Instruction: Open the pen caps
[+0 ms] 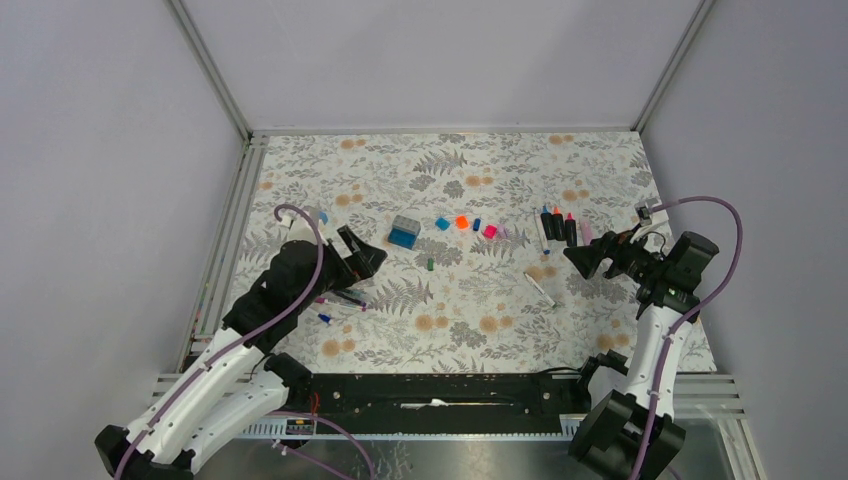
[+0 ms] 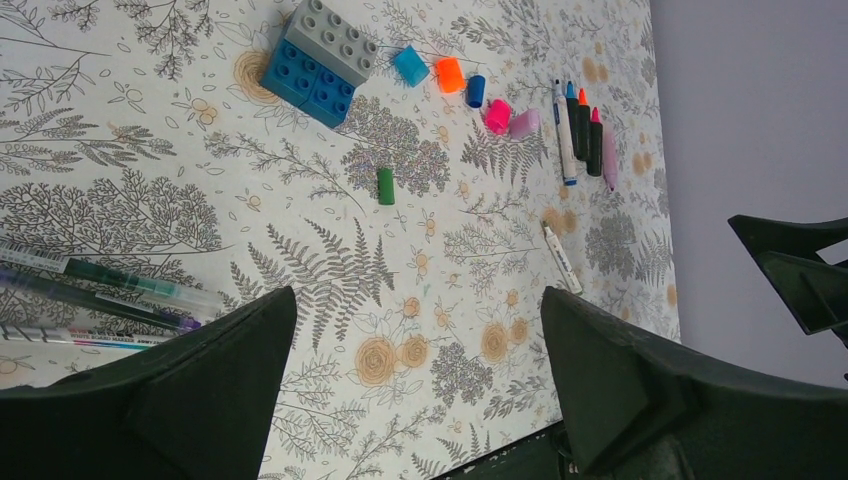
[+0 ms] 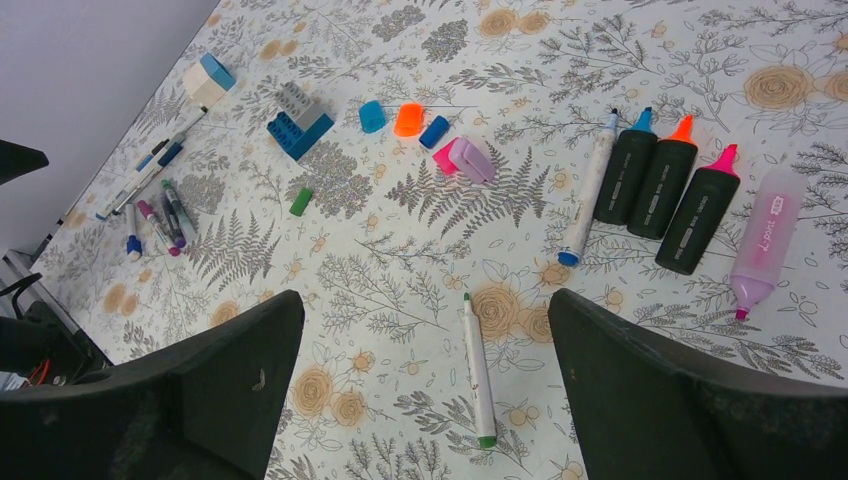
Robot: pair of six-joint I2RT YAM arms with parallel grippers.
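Uncapped on the right of the table lie a white blue-ended marker (image 3: 590, 190), black highlighters with blue (image 3: 626, 170), orange (image 3: 664, 180) and pink tips (image 3: 700, 212), and a pink highlighter (image 3: 768, 235). Nearer the front is a white marker with a bare green tip (image 3: 479, 372). Loose caps sit mid-table: light blue (image 2: 410, 66), orange (image 2: 449, 75), dark blue (image 2: 475, 91), pink (image 2: 498, 116), mauve (image 2: 524, 123) and green (image 2: 386, 186). My left gripper is open and empty above the table's left part. On the right, my open right gripper also holds nothing.
Several pens, one of them dark green (image 2: 90, 270), lie on the left, partly under the left arm in the top view. A grey and blue toy block (image 2: 310, 70) stands left of the caps. The front middle of the table is clear.
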